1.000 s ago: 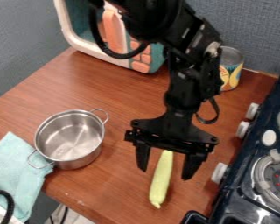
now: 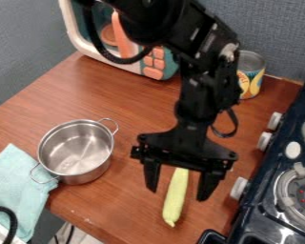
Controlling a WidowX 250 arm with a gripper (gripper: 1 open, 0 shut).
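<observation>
The black robot arm reaches down from the top centre to its gripper [image 2: 178,181], which stands open over a pale yellow elongated object [image 2: 174,205], like corn or a peeled vegetable, lying lengthwise on the wooden counter. One finger is on each side of the object's upper end, apparently above it; whether they touch it I cannot tell. The upper end is partly hidden by the gripper.
A steel pot [image 2: 75,152] sits at the left beside a light blue cloth [image 2: 15,172]. A black stove [image 2: 276,210] fills the right edge. A can [image 2: 250,74] and a teal-and-white toy or appliance [image 2: 154,62] stand at the back.
The gripper has shifted slightly left and down, still open over the yellow object. The other things have not moved.
</observation>
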